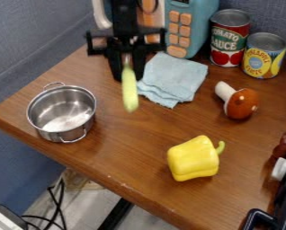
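Observation:
My black gripper [124,54] is at the back left of the wooden table, in front of the toy microwave. A pale yellow elongated object [129,90] hangs upright just below it, its upper end between the blurred fingers; whether they are shut on it is hard to tell. A steel pot [61,111] sits at the left, a light blue cloth [170,81] to the right of the gripper.
A yellow pepper [193,160] lies at front right, a toy mushroom [240,103] at right. Tomato [228,42] and yellow [263,60] cans stand at the back right. Dark objects line the right edge. The centre is clear.

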